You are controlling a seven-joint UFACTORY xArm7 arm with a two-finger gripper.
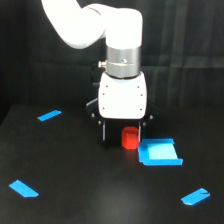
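My gripper (pixel 122 131) hangs low over the dark table under its white hand, with its two dark fingers well apart. A small red block (pixel 130 138) appears between and just below the fingers, nearer the right one. Whether either finger touches it is hard to tell. Right beside the block lies a pale square (pixel 158 152) edged with blue tape.
Blue tape strips lie on the table: one at the back left (pixel 49 115), one at the front left (pixel 23 188) and one at the front right (pixel 195 197). Bare dark table (pixel 100 190) spreads across the front.
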